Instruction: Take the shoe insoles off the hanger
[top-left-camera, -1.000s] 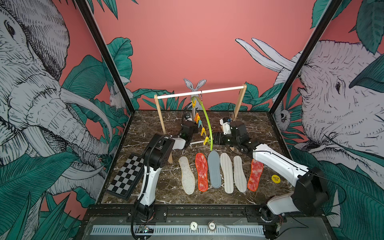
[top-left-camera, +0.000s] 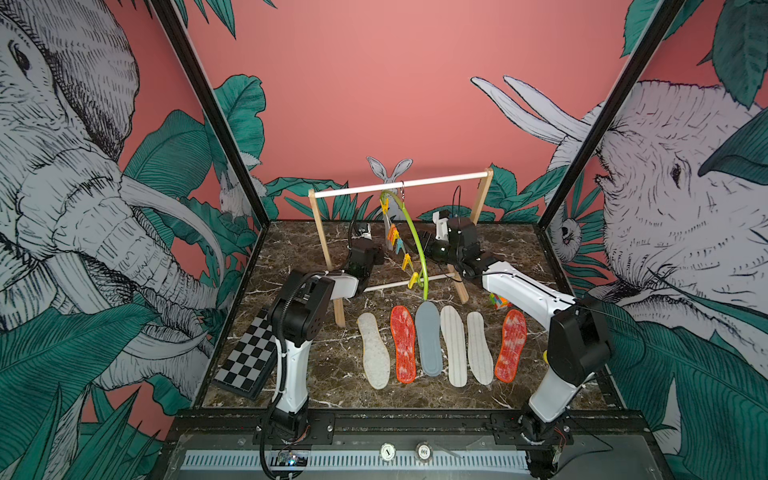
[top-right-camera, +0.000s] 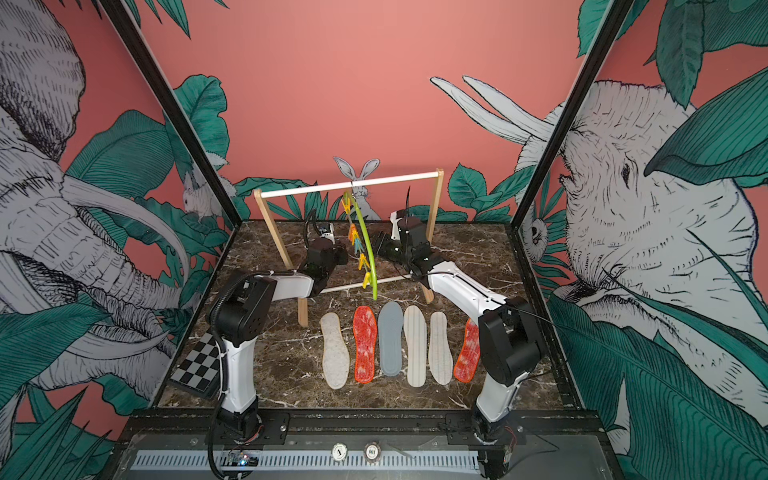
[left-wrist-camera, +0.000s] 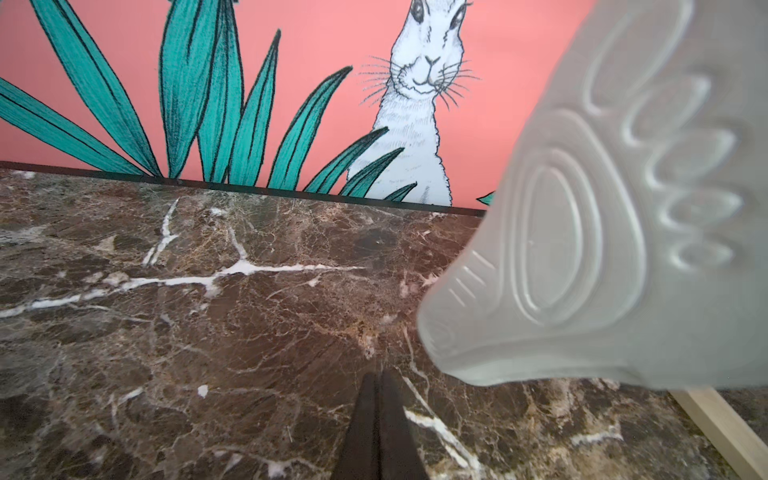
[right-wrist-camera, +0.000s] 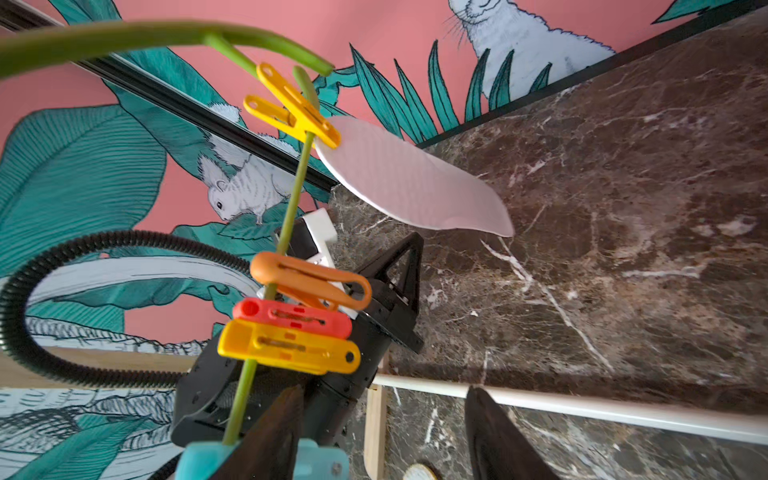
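Note:
A green clip hanger (top-left-camera: 416, 240) hangs from the rack's white bar (top-right-camera: 392, 179). One insole still hangs clipped under a yellow clip at its far end; up close in the left wrist view this insole (left-wrist-camera: 584, 240) shows an embossed grey surface. Other clips (right-wrist-camera: 288, 344) hang empty. My left gripper is shut with nothing between its fingers, just left of the hanging insole. My right gripper is open on the hanger's right side, near the clips, holding nothing.
Six insoles lie in a row at the front, among them a red one (top-left-camera: 404, 344) and a blue-grey one (top-left-camera: 429, 336). A checkerboard (top-left-camera: 244, 352) lies at front left. Wooden rack legs (top-right-camera: 302, 312) stand either side of the hanger.
My right arm has moved forward and up toward the back, beside the hanger. My left gripper has shifted slightly left, away from the hanging insole.

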